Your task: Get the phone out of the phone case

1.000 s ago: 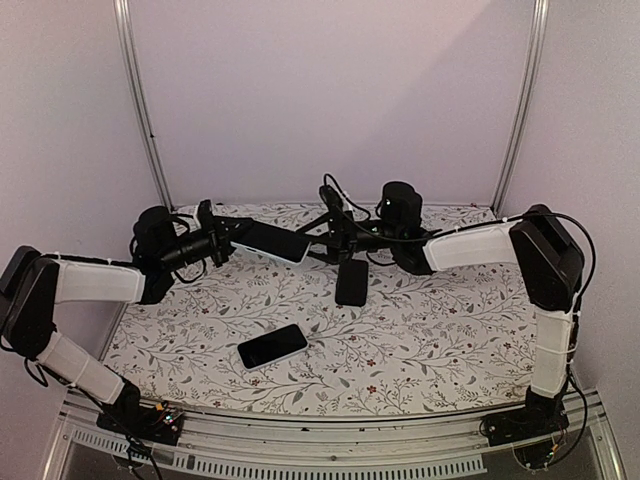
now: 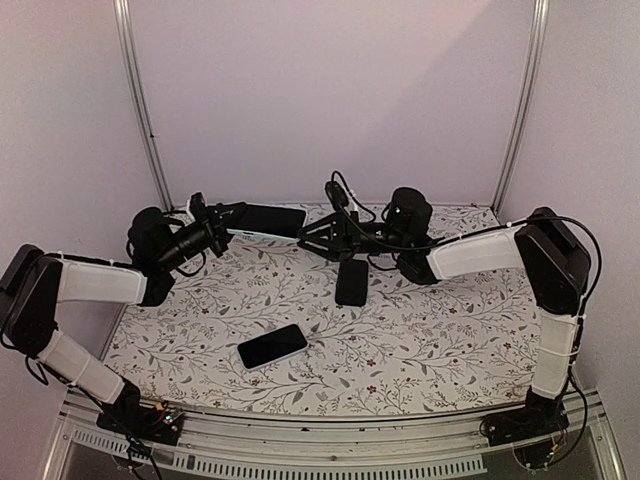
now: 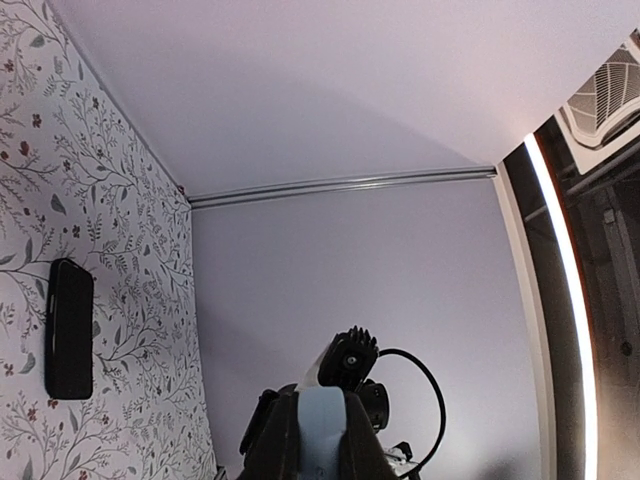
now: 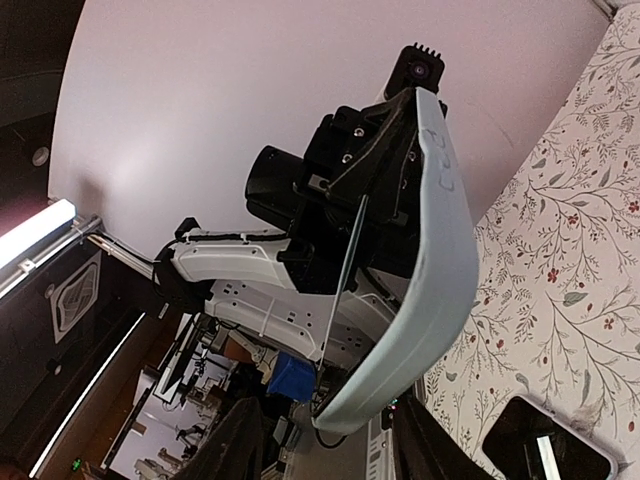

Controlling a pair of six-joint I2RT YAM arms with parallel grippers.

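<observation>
Held up above the table is a pale blue case (image 4: 445,270) with a black-screened phone (image 2: 268,219) in it. My left gripper (image 2: 236,214) is shut on its left end. In the left wrist view, the pale case edge (image 3: 322,430) shows between the dark fingers. At the other end stands my right gripper (image 2: 304,237), its fingers part open near the right edge of the case. From the right wrist view, the lower end of the case lies beyond the spread fingers (image 4: 235,445). Whether they touch it, I cannot tell.
Another dark-screened phone (image 2: 272,346) with a pale rim lies at the front of the flowered table (image 2: 420,350). A black phone (image 2: 351,283) lies below my right gripper. The front right of the table is free.
The held phone and case have swung from sloping down rightward to nearly level. My right gripper has moved slightly to the right.
</observation>
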